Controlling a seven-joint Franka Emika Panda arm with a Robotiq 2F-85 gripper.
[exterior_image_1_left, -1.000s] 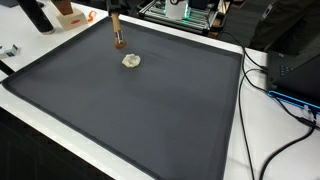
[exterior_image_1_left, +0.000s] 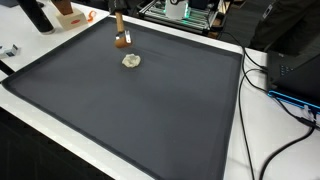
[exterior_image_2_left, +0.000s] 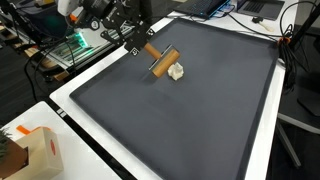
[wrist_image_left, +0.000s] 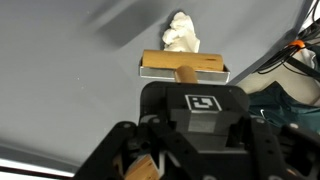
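A T-shaped tool (exterior_image_2_left: 163, 63) with a wooden handle and a wide wooden head with metal edging hangs at a slant in exterior view 2. My gripper is shut on its handle, and in the wrist view the head lies beyond the fingers. Just past that head sits a small crumpled off-white lump (wrist_image_left: 181, 33). This lump rests on the dark grey mat (exterior_image_1_left: 150, 100) in exterior view 1, a short way from the tool. Whether the head touches the mat cannot be told.
The mat's raised rim (exterior_image_1_left: 210, 150) runs round a large bare surface. A black device (exterior_image_1_left: 295, 80) with cables stands on the right in exterior view 1. An orange-and-cream object (exterior_image_2_left: 38, 155) is at the lower left of exterior view 2.
The tool has shifted slightly right in exterior view 1 and turned, so more of its wide head shows. The off-white lump has stayed in place.
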